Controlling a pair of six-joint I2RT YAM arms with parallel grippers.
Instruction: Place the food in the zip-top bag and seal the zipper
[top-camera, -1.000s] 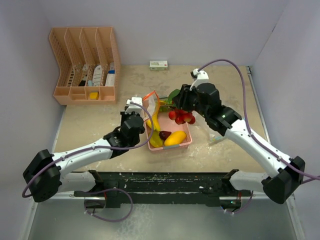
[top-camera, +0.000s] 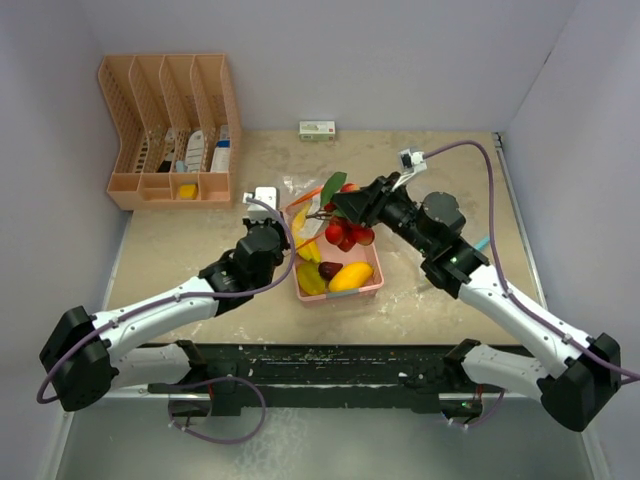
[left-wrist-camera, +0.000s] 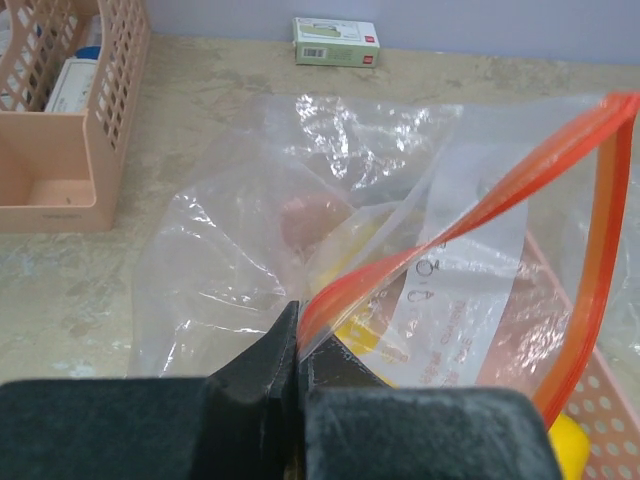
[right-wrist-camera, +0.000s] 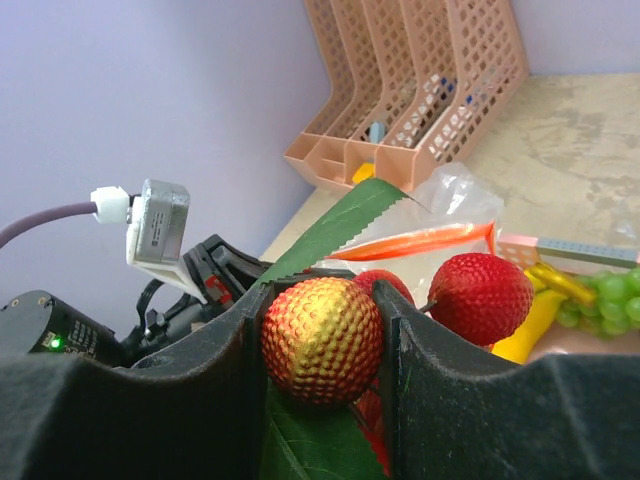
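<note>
A clear plastic bag (left-wrist-camera: 220, 270) with an orange zip rim (left-wrist-camera: 400, 262) hangs from my left gripper, which is shut on the rim's edge. The bag's mouth gapes to the right in the left wrist view. My right gripper is shut on a bunch of round, bumpy red toy fruits (top-camera: 347, 233) with a green leaf (right-wrist-camera: 335, 235); one yellow-red fruit shows between its fingers. From above, the bunch hangs over the pink basket, close to the right of the bag's mouth. It looks outside the bag, though how far apart they are is hard to tell.
The pink basket (top-camera: 376, 262) holds a yellow mango (top-camera: 351, 276), a dark red fruit (top-camera: 330, 270), a banana (right-wrist-camera: 530, 325) and green grapes (right-wrist-camera: 608, 300). A peach-coloured divided rack (top-camera: 125, 190) stands back left, a small green-white box (top-camera: 317, 130) at the back. The front of the table is clear.
My right gripper has tilted over and carried the bunch slightly left toward the bag. The left gripper has shifted a little left and up, and the orange rim has moved with it.
</note>
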